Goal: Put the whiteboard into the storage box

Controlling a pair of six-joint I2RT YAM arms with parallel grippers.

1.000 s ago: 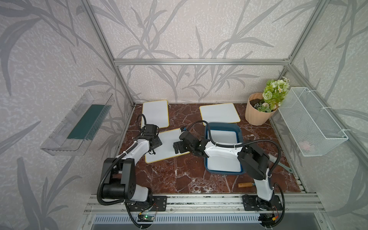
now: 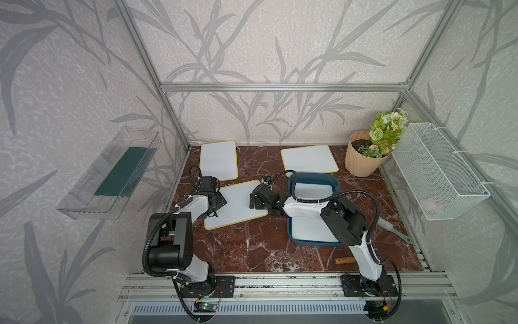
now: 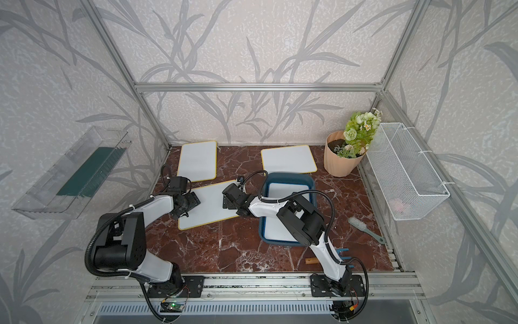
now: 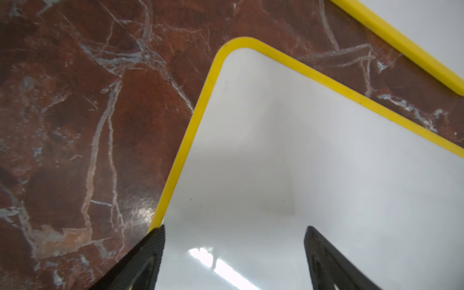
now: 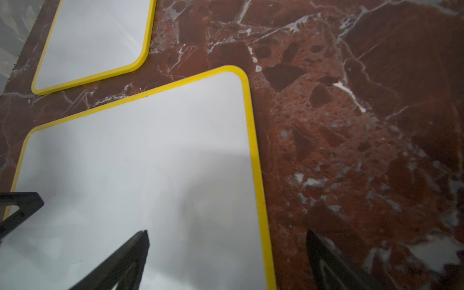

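Note:
A white whiteboard with a yellow rim (image 2: 234,202) lies flat on the table between my two arms. My left gripper is open over its left end, both fingers apart, with the board's left edge running beneath one finger. Over the right end stands my right gripper, also open; the board's right edge runs between its two fingers. I see nothing held in either. The blue storage box (image 3: 264,237) sits to the right, partly covered by my right arm, with a white surface inside it.
Two more whiteboards lie at the back, one on the left (image 2: 218,160) and one on the right (image 2: 309,159). A flower pot (image 2: 362,162) stands at the back right. A grey brush (image 3: 367,229) lies at the right. Bare table shows in front of the middle board.
My left gripper has shifted slightly left along the board. The right gripper has edged right, towards the board's right edge. The right forearm has swung left over the box.

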